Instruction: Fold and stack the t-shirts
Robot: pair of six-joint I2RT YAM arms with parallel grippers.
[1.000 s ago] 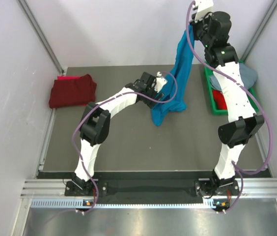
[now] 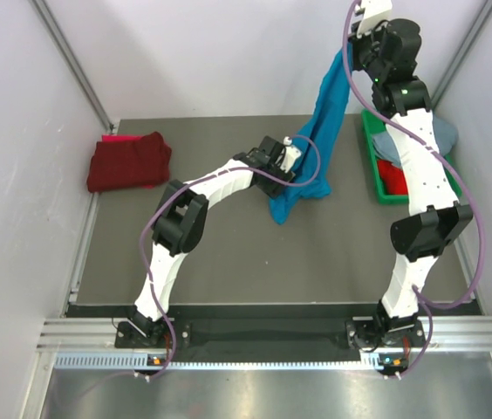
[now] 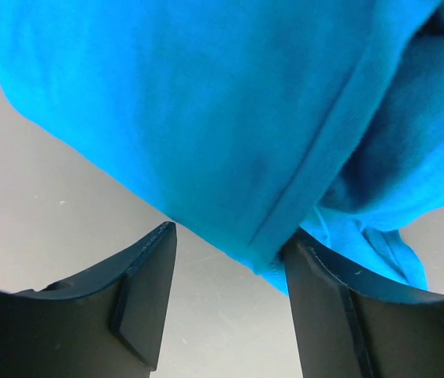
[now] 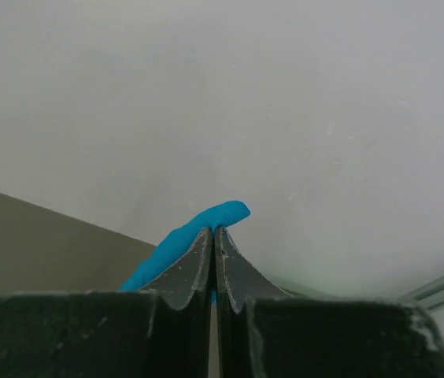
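Observation:
A blue t-shirt [image 2: 323,122] hangs stretched from high at the back right, its lower end resting on the table. Up there, my right gripper is shut on a corner of the fabric, a blue tip showing above its fingers. My left gripper is at the shirt's lower part, its fingers apart. In the left wrist view, a blue fold [image 3: 285,213] runs down against the right finger [image 3: 316,291], while grey table shows beside the left one. A dark red folded shirt [image 2: 130,163] lies at the left of the table.
A green bin [image 2: 374,166] at the right holds a red cloth [image 2: 392,177] and a grey-blue cloth [image 2: 445,135]. Something pink-red shows under the dark red stack. The table's front and middle [image 2: 237,262] are bare. White walls stand around the back and sides.
Both grippers have shifted slightly to the right in the top view. The shirt's upper end has moved right with my right gripper, while its lower end has stayed on the table.

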